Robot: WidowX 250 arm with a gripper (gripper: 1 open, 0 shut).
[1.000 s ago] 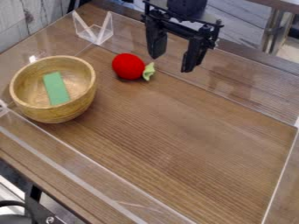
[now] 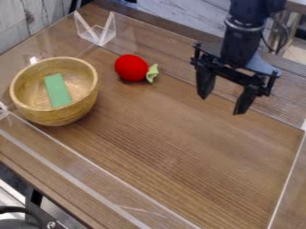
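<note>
My dark gripper (image 2: pixel 224 94) hangs over the right back of the wooden table, its fingers pointing down and spread apart, with nothing visible between them. To its left lies a red round object with a green top (image 2: pixel 131 68), like a tomato or strawberry toy. At the left, a wooden bowl (image 2: pixel 80 94) holds a green block (image 2: pixel 56 89).
A small clear wire or plastic holder (image 2: pixel 96 29) stands at the back left. The middle and front of the table (image 2: pixel 180 170) are bare. A dark object (image 2: pixel 18 220) shows at the lower left corner.
My gripper has moved to the right and lower in the view over the last second. The red object and the bowl with the green block stay in place.
</note>
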